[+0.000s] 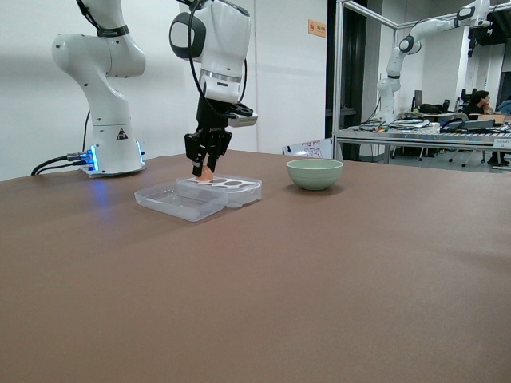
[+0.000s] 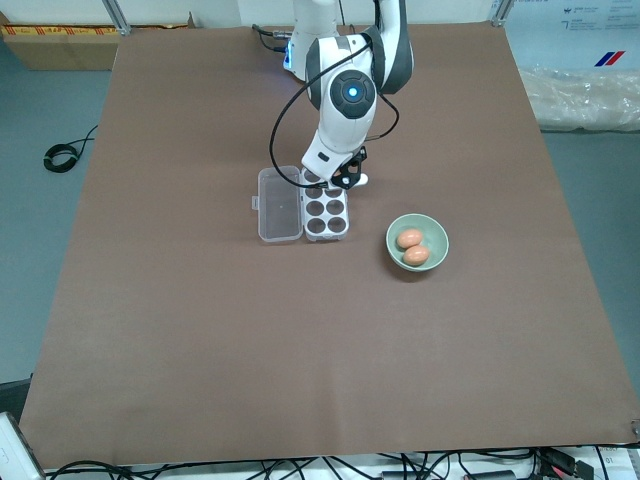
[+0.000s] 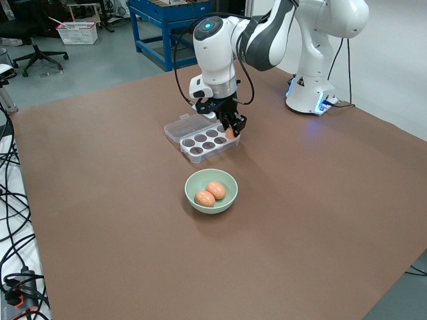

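My gripper (image 1: 204, 159) (image 3: 232, 127) points down over the far end of a clear plastic egg box (image 2: 325, 225) (image 3: 200, 145); an orange-brown egg (image 1: 205, 175) (image 3: 229, 133) sits between or just under its fingertips, at the holed tray. Whether the fingers grip it I cannot tell. The box's lid (image 2: 280, 205) lies open beside the tray. To the right in the left view, a pale green bowl (image 2: 432, 258) (image 1: 314, 174) holds two eggs (image 3: 205, 198). In the left view the arm hides the fingertips.
The brown table (image 2: 330, 350) is clear across its front and sides. The white arm base stands at the back, with black cables hanging along the arm. Cables and equipment lie beyond the table's edge.
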